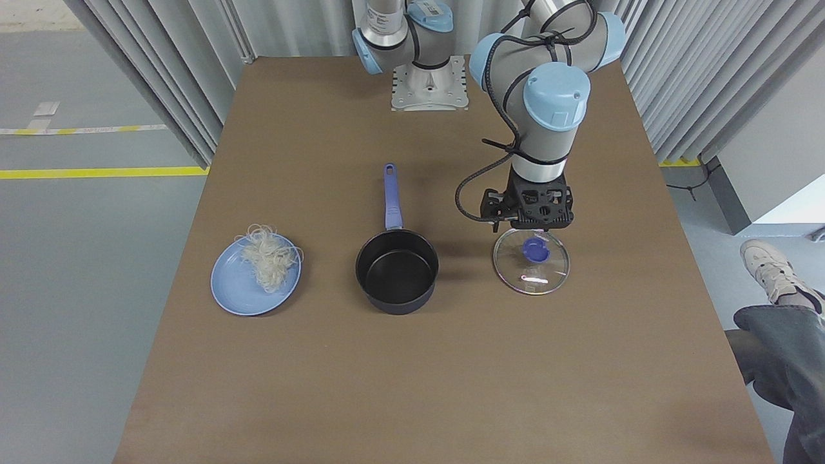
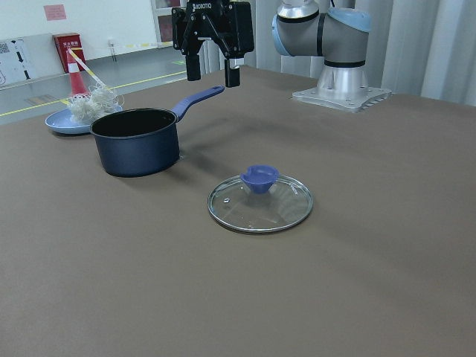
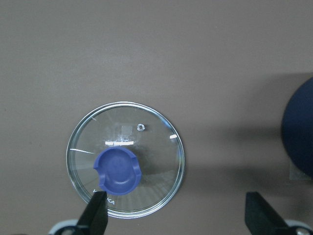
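Note:
A dark saucepan (image 1: 396, 278) with a blue handle (image 1: 392, 197) stands mid-table. Its glass lid (image 1: 518, 270) with a blue knob (image 2: 260, 178) lies flat to the right of it in the front view. Left of the pan, a blue plate (image 1: 232, 286) carries white noodle-like strands (image 1: 267, 259). My gripper (image 2: 213, 68) hangs open in the air over the table near the pan and lid, its fingers empty. In the wrist view the lid sits low between centre and left, and the pan's dark side (image 3: 301, 127) shows at the right edge.
My own arm's base (image 1: 429, 96) is mounted at the back of the table (image 1: 387, 386). The near half of the table is clear. A person's leg and shoe (image 1: 781, 348) are beside the table on the right.

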